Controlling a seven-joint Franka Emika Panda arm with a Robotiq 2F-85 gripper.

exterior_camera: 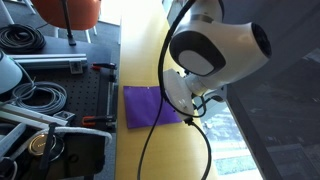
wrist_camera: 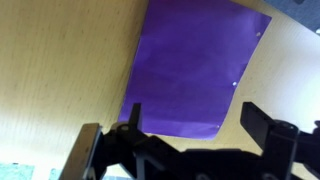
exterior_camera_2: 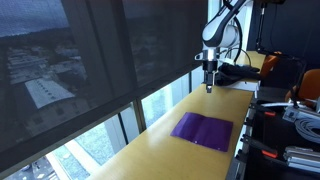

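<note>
A purple cloth (exterior_camera_2: 203,131), roughly square, lies flat on the wooden table. In the wrist view the cloth (wrist_camera: 195,70) fills the middle, its lower edge close to the fingertips. My gripper is open, its two dark fingers spread wide with nothing held between them. Seen in exterior view 2, the gripper (exterior_camera_2: 210,82) hangs above the table, behind the cloth. From exterior view 1, the white arm and a cable cover part of the cloth (exterior_camera: 142,105), and the gripper (exterior_camera: 207,100) appears beside its right edge.
A dark cart (exterior_camera: 90,95) with coiled cables (exterior_camera: 40,97) and tools borders the table. An orange chair (exterior_camera: 68,12) stands at the upper left. Windows and a dark blind (exterior_camera_2: 70,80) line the table's other side. Bare tabletop (exterior_camera_2: 125,160) surrounds the cloth.
</note>
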